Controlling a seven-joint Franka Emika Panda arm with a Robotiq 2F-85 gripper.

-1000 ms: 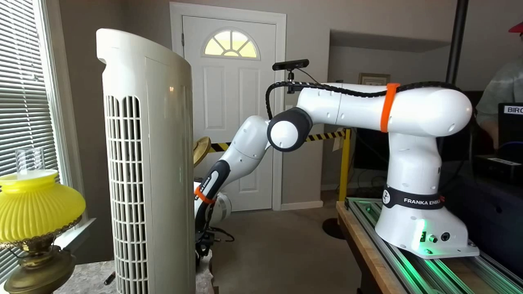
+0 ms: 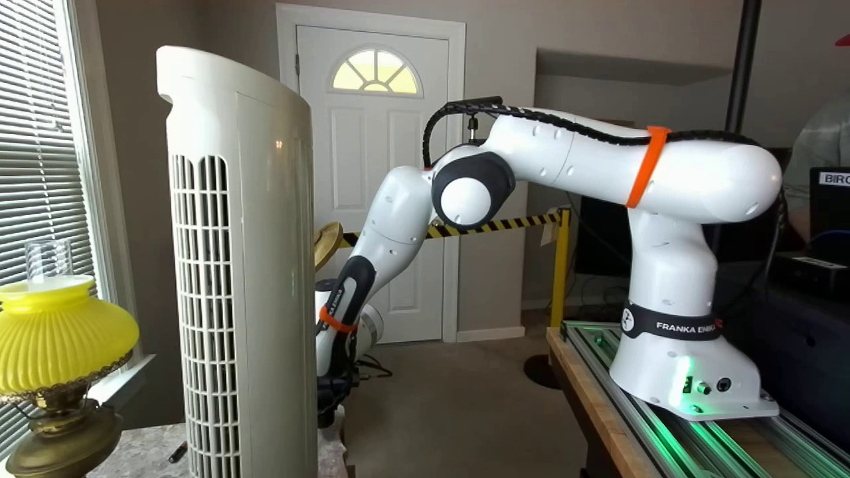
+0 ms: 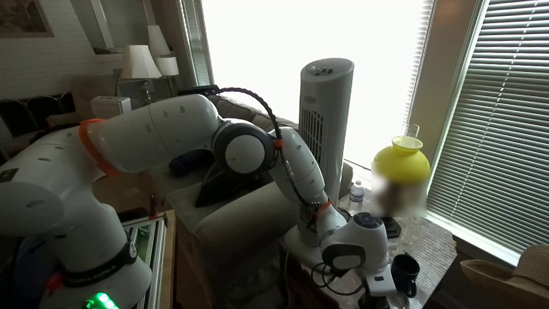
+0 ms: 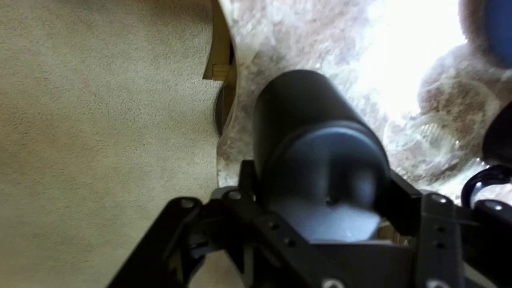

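Observation:
In the wrist view a dark, smooth cylindrical object (image 4: 300,103) fills the space between the fingers, with a rounded, shiny end towards the camera. My gripper is shut on it, one finger (image 4: 247,180) on the left and the other on the right. Marbled tabletop (image 4: 307,29) lies beneath, close to its edge; whether the object touches it I cannot tell. In exterior view 2 the gripper (image 3: 374,300) is cut off by the bottom border. The tower fan partly hides it in exterior view 1.
A black mug (image 3: 405,270) with a handle stands right of the gripper. A clear bottle (image 3: 356,197), a yellow-shaded lamp (image 3: 404,159) and the tower fan (image 3: 324,108) are farther back. Carpet (image 4: 105,144) lies beyond the table's edge; a clear, shiny thing (image 4: 434,137) is on the tabletop.
The elbow has risen, and the upper arm now tilts. The forearm stands steeper, its orange band shifted slightly right and down in exterior view 1.

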